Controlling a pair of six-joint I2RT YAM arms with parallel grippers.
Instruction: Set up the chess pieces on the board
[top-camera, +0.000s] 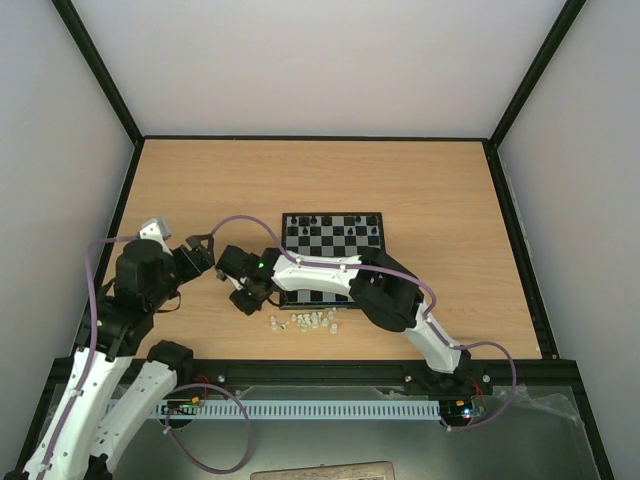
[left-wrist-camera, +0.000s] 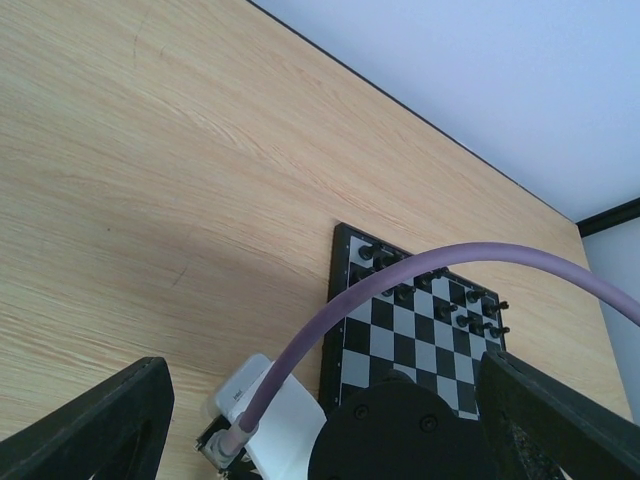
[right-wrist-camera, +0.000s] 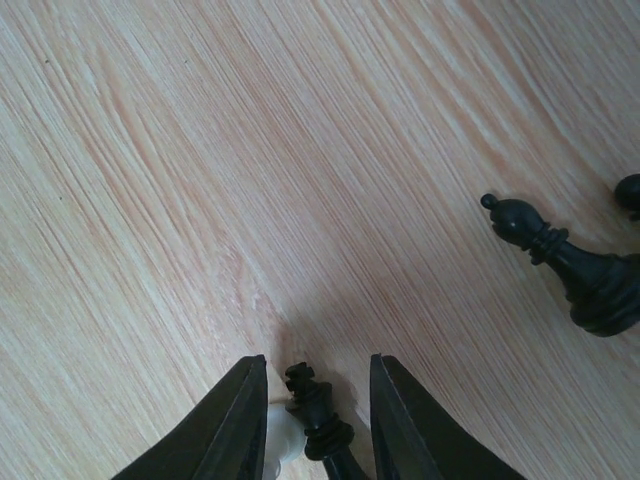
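The chessboard (top-camera: 314, 298) lies mid-table, partly covered by the right arm; several black pieces (top-camera: 349, 231) stand on its far rows. In the right wrist view my right gripper is part open, a finger on either side of a black piece with a crown-like top (right-wrist-camera: 311, 398). Whether the fingers touch it cannot be told. A pale piece (right-wrist-camera: 284, 432) is right beside it, near the left finger. Farther right lies a black bishop-like piece (right-wrist-camera: 590, 279). My left gripper (top-camera: 199, 243) stands open left of the board, nothing between its fingers.
Several white pieces (top-camera: 312, 321) lie loose along the board's near edge. A purple hose (left-wrist-camera: 480, 252) arcs across the left wrist view in front of the board. The table (top-camera: 440, 210) is clear behind and to the right of the board.
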